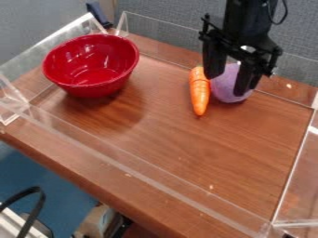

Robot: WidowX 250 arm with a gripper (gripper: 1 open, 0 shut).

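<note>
My black gripper [239,65] hangs over a purple round object [230,91] at the back right, partly in front of it, its fingers apart. An orange carrot [199,93] lies just left of the purple object. A red bowl [89,65] stands at the back left. Whether the fingers touch the purple object I cannot tell.
Clear low walls edge the wooden table [162,158]. The middle and front of the tabletop are free. Some cables and a small box sit below the table at the lower left.
</note>
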